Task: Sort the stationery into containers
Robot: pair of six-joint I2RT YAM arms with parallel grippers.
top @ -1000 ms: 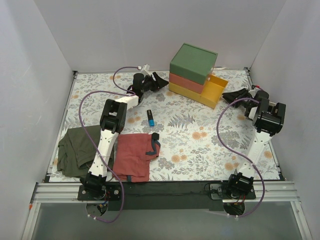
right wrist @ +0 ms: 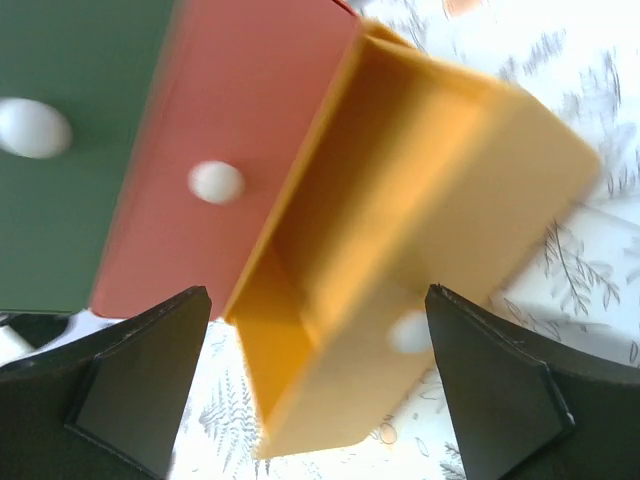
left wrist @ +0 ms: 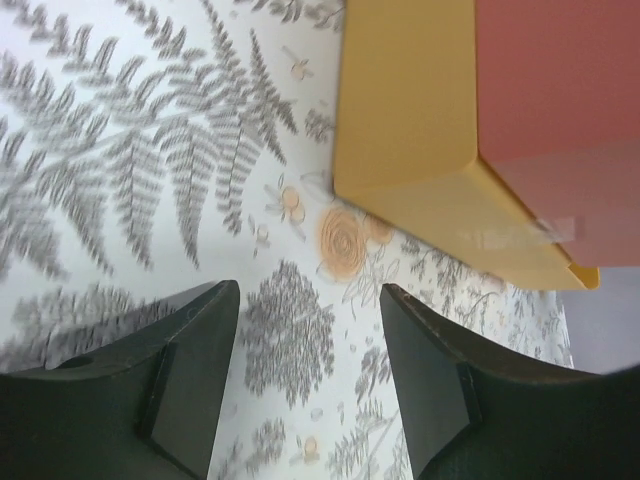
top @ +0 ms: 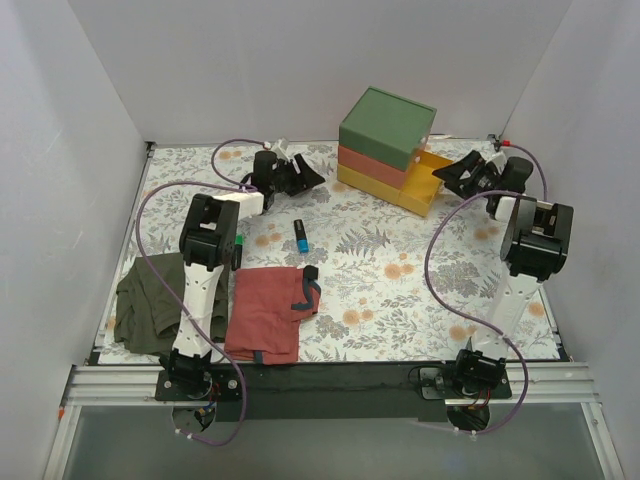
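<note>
A three-tier drawer box, green (top: 388, 122), red (top: 372, 166) and yellow (top: 367, 183), stands at the back. Its lowest yellow drawer (right wrist: 345, 190) is pulled out, and the visible inside is bare. My right gripper (top: 455, 179) is open at the drawer's front; the drawer's white knob (right wrist: 410, 332) shows between its fingers in the right wrist view, without clear contact. Left of the box, my left gripper (top: 309, 173) stands open and empty, over bare cloth. A black marker with a blue end (top: 301, 236) lies mid-left. Another, green-ended marker (top: 237, 255) lies beside the left arm.
A folded red cloth (top: 265, 315) and a dark green cloth (top: 150, 305) lie at the front left. Walls close in the left, back and right. The patterned tabletop (top: 400, 300) is otherwise clear at the centre and front.
My left gripper has drawn left, away from the box, uncovering the green-ended marker. My right gripper has opened wider and shifted left towards the drawer front.
</note>
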